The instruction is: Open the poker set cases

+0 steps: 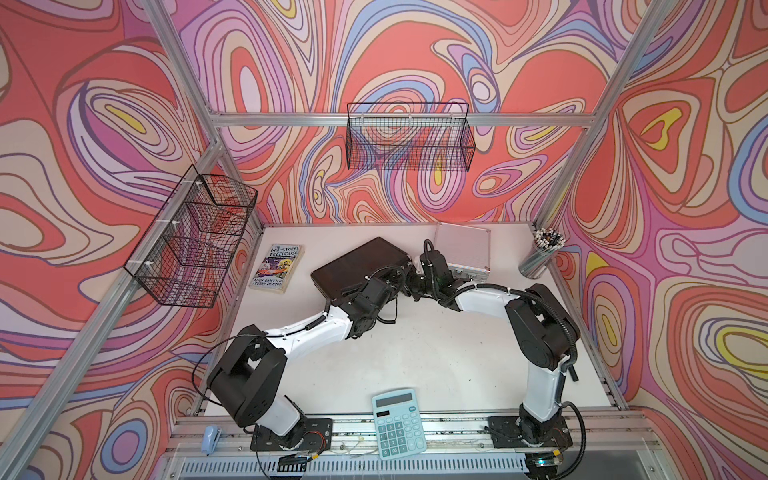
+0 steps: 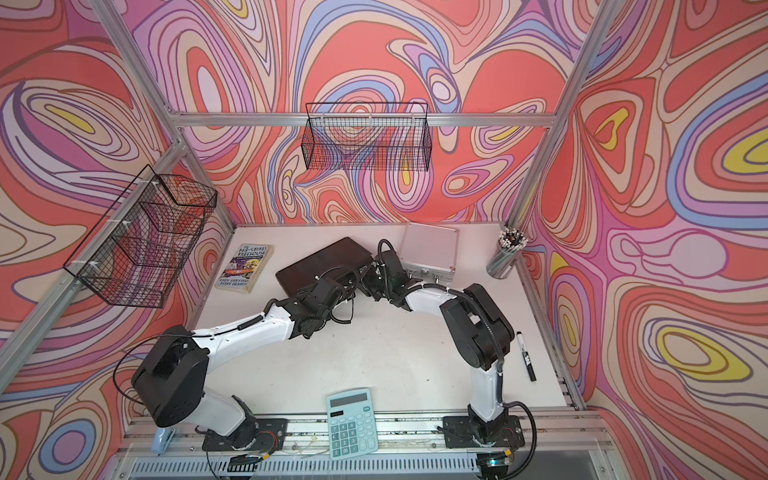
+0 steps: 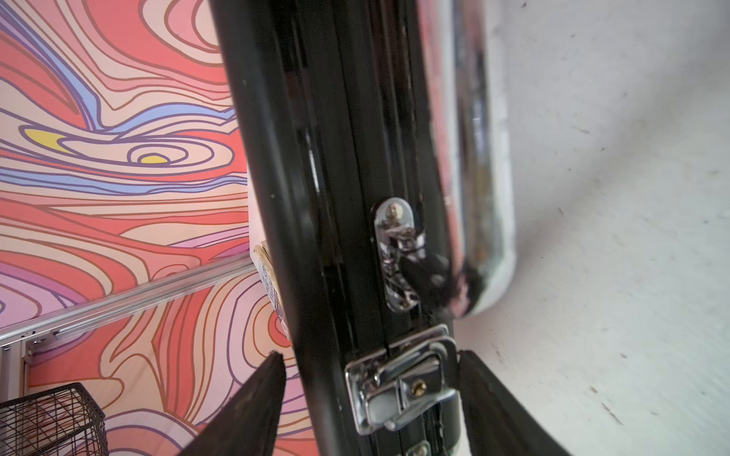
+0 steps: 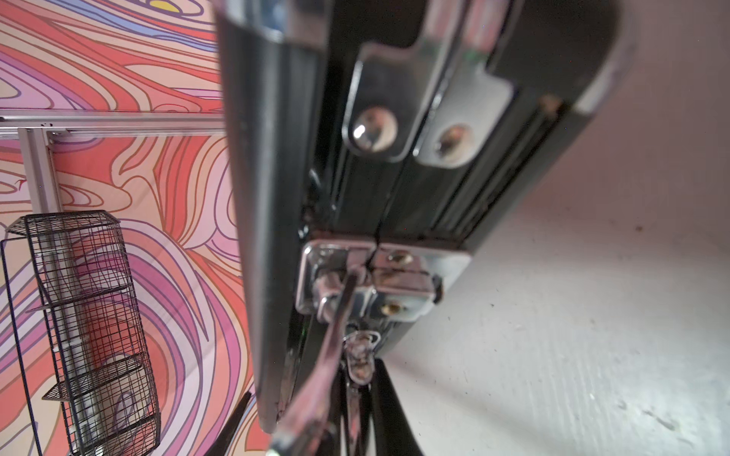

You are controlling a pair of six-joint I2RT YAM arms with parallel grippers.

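Note:
The closed black case lies on the table, the grippers at its front side. In the left wrist view its silver handle juts out, and a silver latch sits between the parted fingers of my left gripper. The right wrist view shows another latch, with a blurred silver strip standing out from it towards the camera. Just below that latch is my right gripper, shut; whether it touches the latch is unclear. A closed silver case lies behind my right arm.
A book lies at the left, and a cup of pencils stands at the back right. A calculator rests at the front edge, a marker on the right. The front middle table is clear.

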